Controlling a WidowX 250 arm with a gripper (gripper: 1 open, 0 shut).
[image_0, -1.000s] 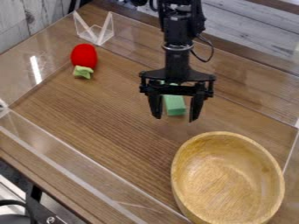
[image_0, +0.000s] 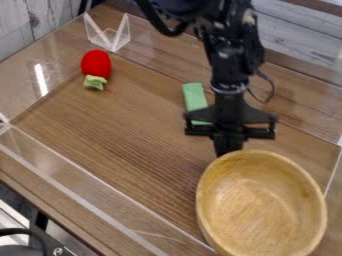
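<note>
The black robot gripper (image_0: 225, 135) hangs over the table just behind a large pale wooden bowl (image_0: 261, 205) at the lower right, its lower end near the bowl's back rim. Its fingertips are too dark and blurred to tell how they stand. A light green block (image_0: 194, 99) lies on the table behind the gripper, partly covered by the arm.
A red object (image_0: 95, 64) and a small light green piece (image_0: 95, 82) lie at the upper left, near a white wire-like stand (image_0: 107, 35). The middle and left of the wooden table (image_0: 100, 160) are clear.
The arm and gripper have moved toward the front and right, closer to the bowl. The green block, partly hidden behind the gripper a second ago, shows more now.
</note>
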